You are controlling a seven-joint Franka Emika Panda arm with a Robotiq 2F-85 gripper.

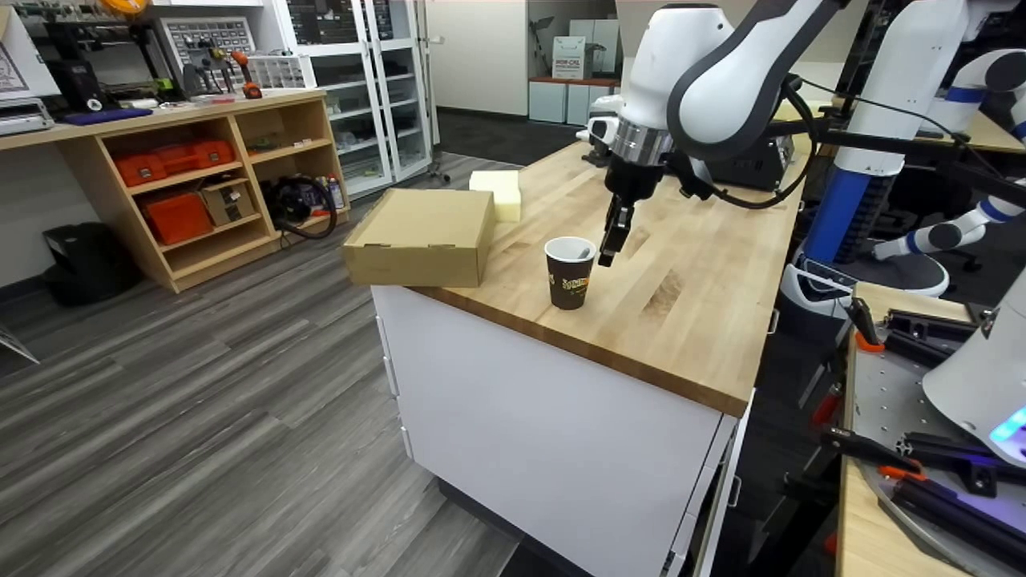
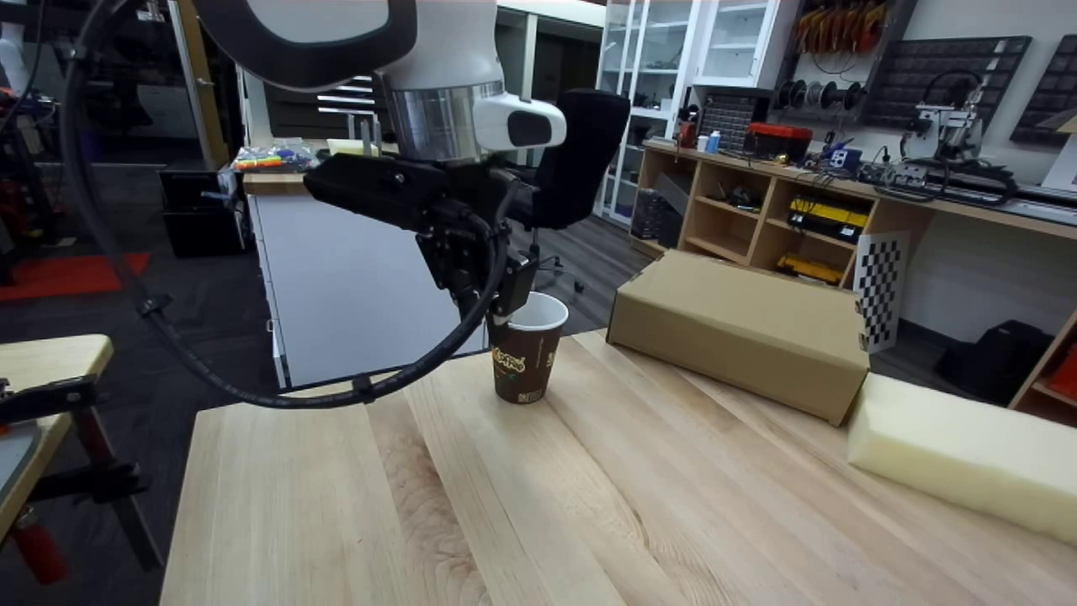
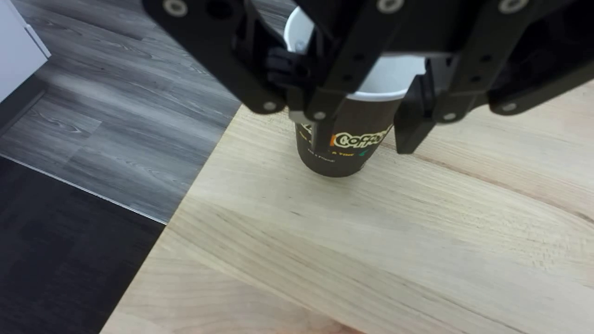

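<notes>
A dark brown paper coffee cup with a white rim stands upright close to the wooden table's near edge. Something small and grey shows inside its mouth, too small to name. In exterior view 1 my gripper hangs just right of the cup, tilted downward. Exterior view 2 has the fingers overlapping the rim of the cup. From the wrist, the open gripper appears in front of the cup, its fingers spread across the cup's width. Whether either finger touches the cup I cannot tell.
A closed cardboard box lies beside the cup near the table edge, with a pale yellow foam block behind it. A dark device sits farther back. The tabletop right of the cup is clear.
</notes>
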